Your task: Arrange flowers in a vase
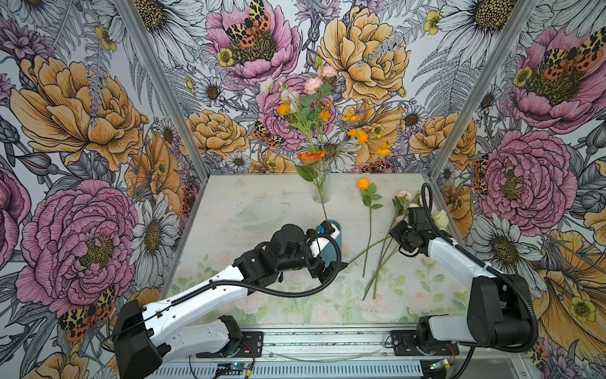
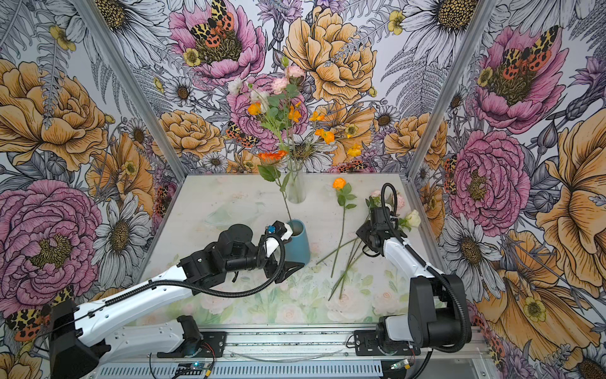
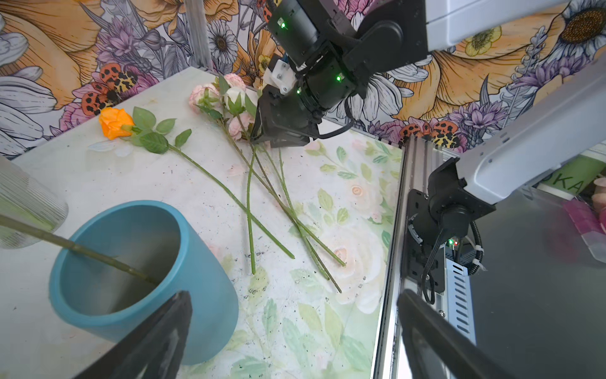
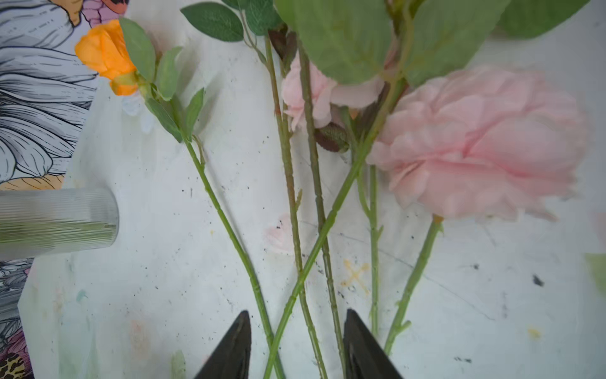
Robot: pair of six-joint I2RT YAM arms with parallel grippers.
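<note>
The blue vase [image 2: 298, 245] stands upright in mid-table, an orange flower [image 1: 310, 156] rising from it with its stem [image 3: 94, 254] inside the rim. Open and with nothing gripped, my left gripper is close beside the vase, one finger overlapping its wall in the left wrist view. On the right, cut flowers lie on the table: a pink flower [image 4: 479, 142], a single orange rose [image 4: 106, 53] and several crossed stems [image 3: 271, 189]. Above those stems, my right gripper has its fingers parted; stems show in the gap, apparently below the fingertips.
A clear ribbed glass vase [image 2: 295, 186] filled with tall flowers [image 2: 277, 107] stands at the back, behind the blue vase. White blooms [image 1: 440, 219] lie near the right edge. The left part of the table [image 1: 221, 214] is free.
</note>
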